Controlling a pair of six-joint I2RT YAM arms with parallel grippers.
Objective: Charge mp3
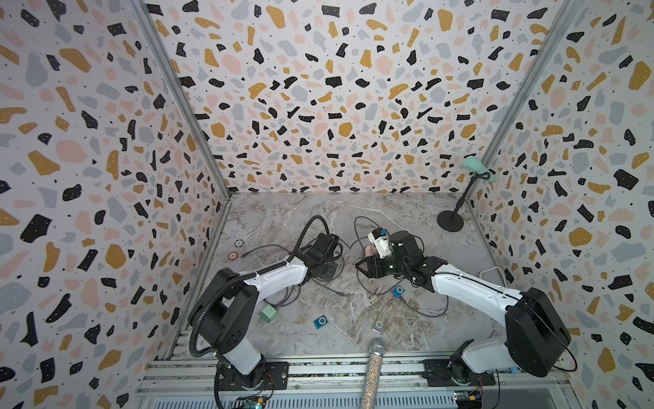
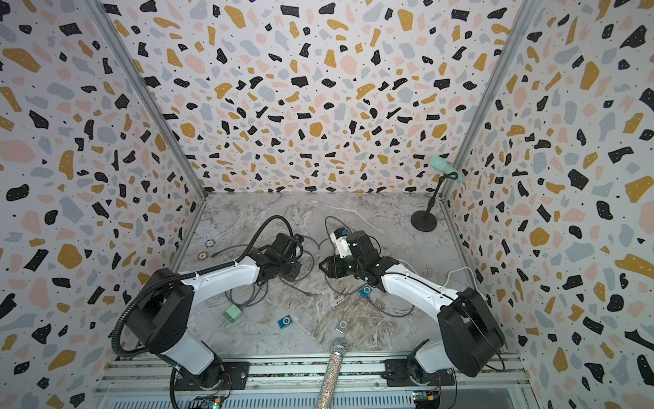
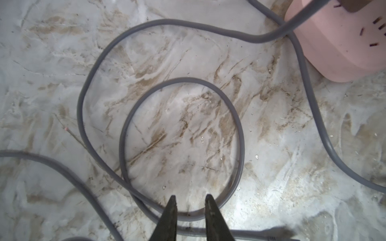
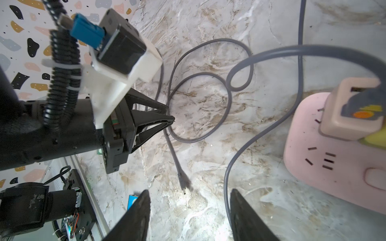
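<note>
My left gripper hovers over looped grey cable [image 3: 241, 148], fingers part open, the cable visible between them. A cable end [image 4: 181, 176] lies on the marble below it. My right gripper is open above the table, left of the pink power strip, which carries plugged-in adapters and appears at top right in the left wrist view. Blue mp3 players lie near the front middle [image 1: 321, 321] and right of centre [image 1: 398, 291], the latter beside a cable; a pale one [image 1: 378, 326] lies between them.
A green cube [image 1: 267, 313] sits at front left. A black stand with a mint top [image 1: 450, 221] is at back right. A glittery microphone [image 1: 374, 368] juts over the front edge. Small round objects [image 1: 233, 255] lie at far left. The back middle is clear.
</note>
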